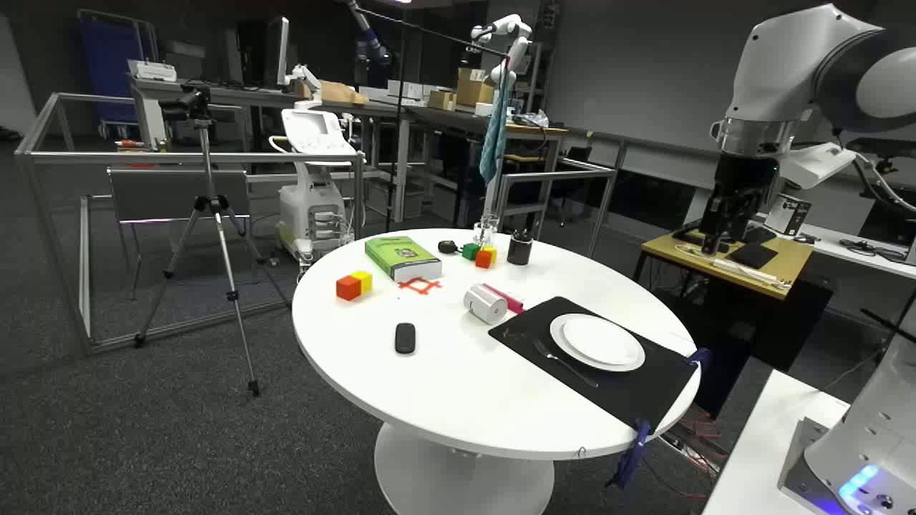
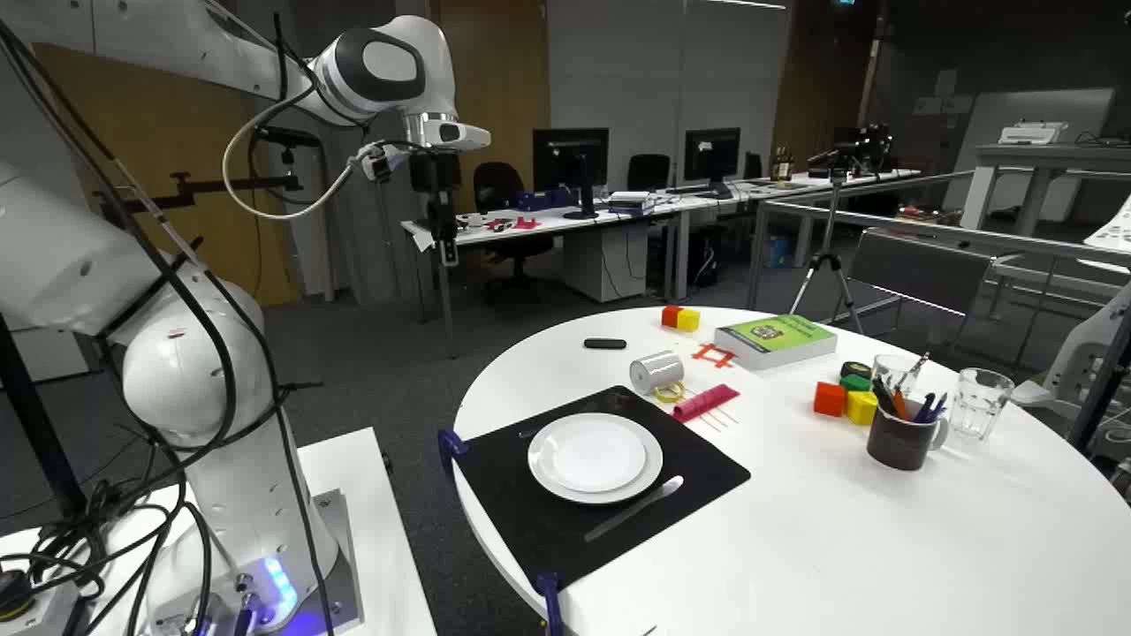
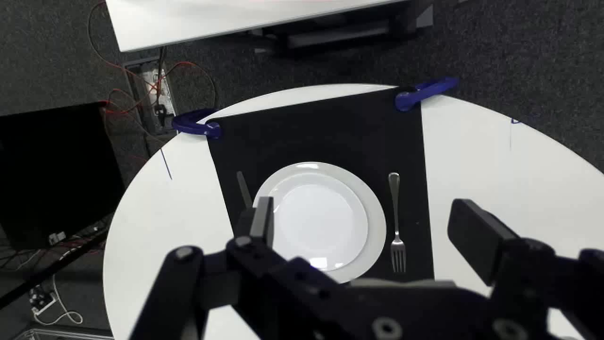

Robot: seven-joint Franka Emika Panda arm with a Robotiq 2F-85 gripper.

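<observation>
My gripper is open and empty, hanging high above the table's placemat side; the wrist view looks down past its two dark fingers. In exterior view 2 the gripper (image 2: 450,254) points downward, well clear of everything on the round white table (image 2: 806,551). Below lies a black placemat (image 3: 317,127) with two stacked white plates (image 3: 320,218) at its middle. A fork (image 3: 396,221) rests on one side of the plates and a knife (image 2: 633,509) on the other, partly covered by a finger in the wrist view.
Blue clamps (image 3: 195,123) pin the mat's edge. Beyond it lie a silver can (image 2: 656,370), a pink roll (image 2: 705,402), a green book (image 2: 776,338), coloured cubes (image 2: 830,398), a dark pen mug (image 2: 901,436), glasses (image 2: 977,403) and a black oblong item (image 1: 404,337). The table's front left is bare.
</observation>
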